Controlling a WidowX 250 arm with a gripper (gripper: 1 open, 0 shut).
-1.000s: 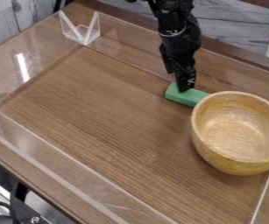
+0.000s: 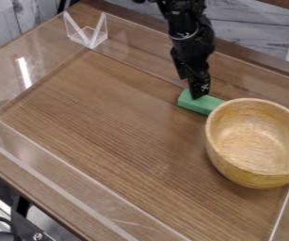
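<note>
My black gripper (image 2: 195, 83) reaches down from the top centre, its tip just above a green block (image 2: 197, 104) on the wooden table (image 2: 90, 132). The fingertips are dark and small; whether anything touches the block is hard to tell. A tan oval bowl (image 2: 252, 151) sits just right of the block, partly beside its right end.
A clear wire-like holder (image 2: 88, 30) stands at the back left. A grey wooden wall (image 2: 253, 28) runs along the back. The left and front of the table are mostly clear.
</note>
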